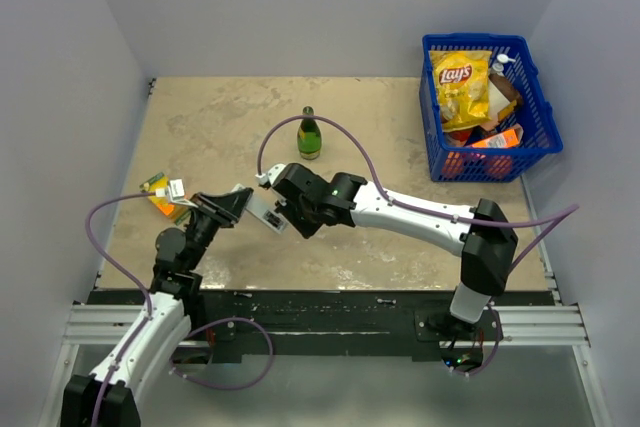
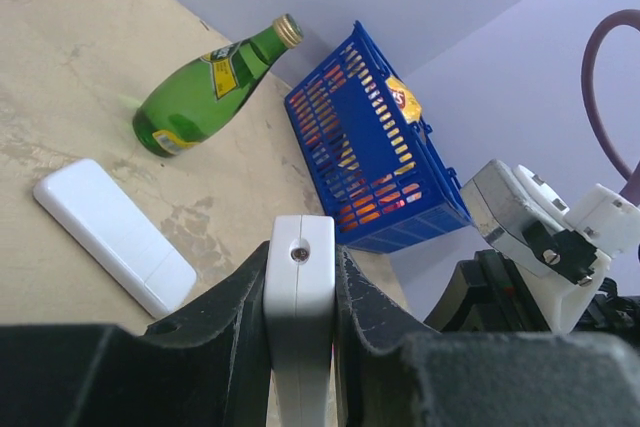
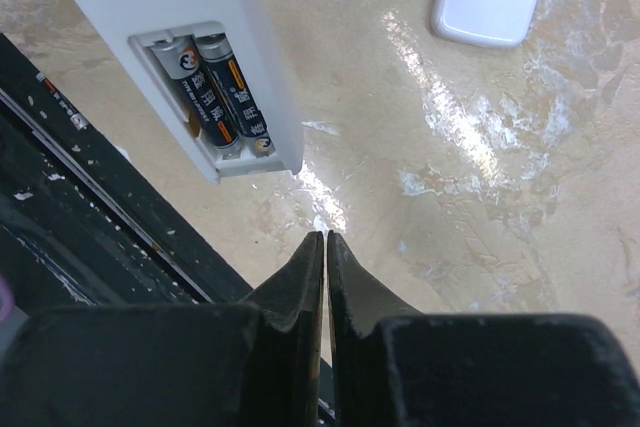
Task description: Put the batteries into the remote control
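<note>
My left gripper (image 1: 236, 203) is shut on the white remote control (image 2: 300, 317), held tilted above the table. Its open compartment, seen from the right wrist view, holds two dark batteries (image 3: 200, 92) (image 3: 233, 87) side by side. My right gripper is below and right of the compartment in that view, its fingertips shut together with no item visible between them. A white cover-like slab (image 2: 110, 232) lies on the table (image 1: 200, 117), apart from the held remote.
A green bottle (image 1: 309, 137) stands behind the grippers. A blue basket (image 1: 435, 162) of snacks sits at back right, and a yellow pack (image 1: 160, 202) lies at left. The table's front edge runs below both arms.
</note>
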